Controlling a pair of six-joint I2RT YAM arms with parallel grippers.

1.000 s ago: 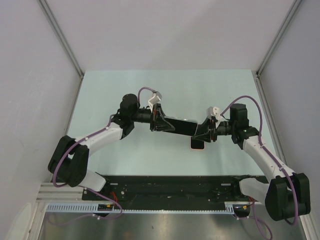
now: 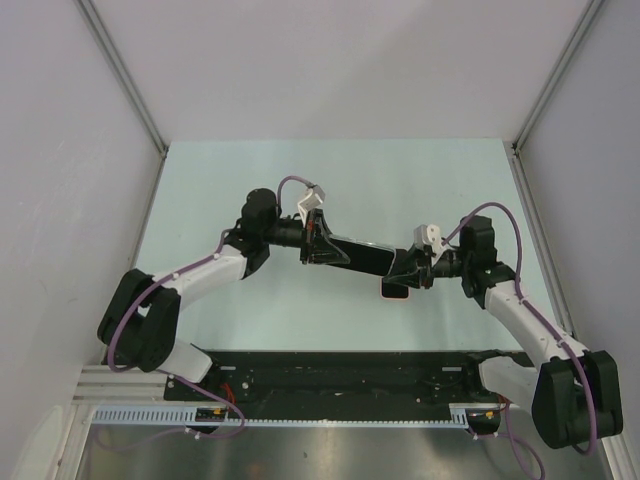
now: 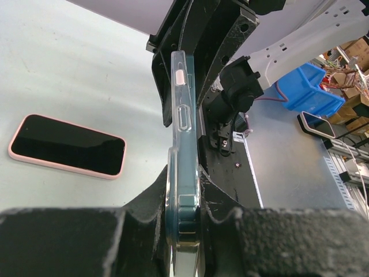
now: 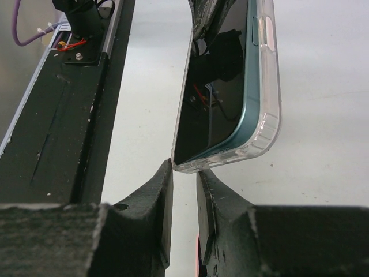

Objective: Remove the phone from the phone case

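A blue phone [image 2: 362, 255] in a clear case is held in the air between the grippers, with a dark face and a side button. My left gripper is shut on one end of the cased phone [image 3: 185, 133]. At the other end is my right gripper [image 2: 405, 266]. In the right wrist view its fingertips [image 4: 210, 187] are at the lower corner of the case [image 4: 265, 121], a little apart; whether they touch it is hard to tell.
A second phone with a pink edge [image 2: 395, 290] [image 3: 67, 147] lies on the white table [image 2: 250, 320] beneath. The rest of the tabletop is clear. The dark rail [image 2: 300, 365] runs along the near edge.
The right arm has shifted slightly toward the near edge and rightward. The left gripper and the phone have hardly moved.
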